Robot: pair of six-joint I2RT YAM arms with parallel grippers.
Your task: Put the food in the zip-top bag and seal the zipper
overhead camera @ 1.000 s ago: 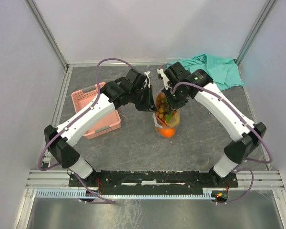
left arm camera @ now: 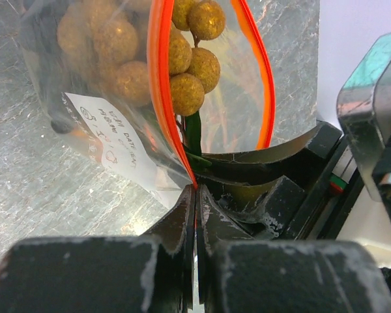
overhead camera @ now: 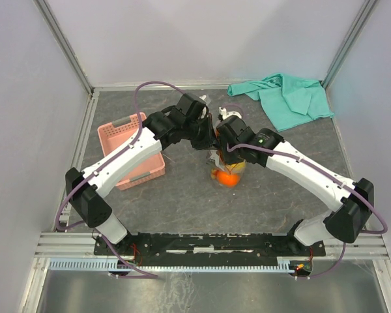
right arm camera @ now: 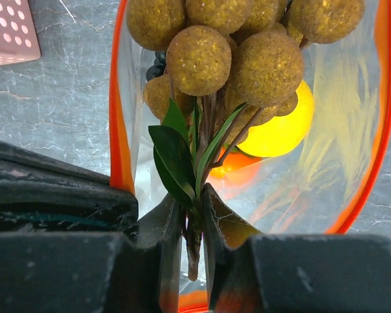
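Observation:
The clear zip bag (left arm camera: 247, 85) stands with its orange-rimmed mouth open. My left gripper is shut on the bag's orange-edged rim. Inside are a bunch of brown round fruit (right arm camera: 264, 68) with green leaves (right arm camera: 173, 156), a yellow fruit (right arm camera: 280, 127) and an orange fruit (overhead camera: 227, 178) at the bottom. My right gripper reaches into the mouth, its fingers part open around the bunch's stems (right arm camera: 194, 241); whether they clamp the stems is unclear. From above, both arms largely cover the mouth.
A pink basket (overhead camera: 158, 162), its visible floor bare, stands left of the bag. At the back right lies a teal cloth (overhead camera: 293, 101). The grey table (overhead camera: 176, 208) is clear in front. Both grippers are close together at the bag's mouth.
My right gripper has moved down and toward the left gripper, into the bag's mouth, covering the brown fruit in the top view. My left gripper has shifted slightly right.

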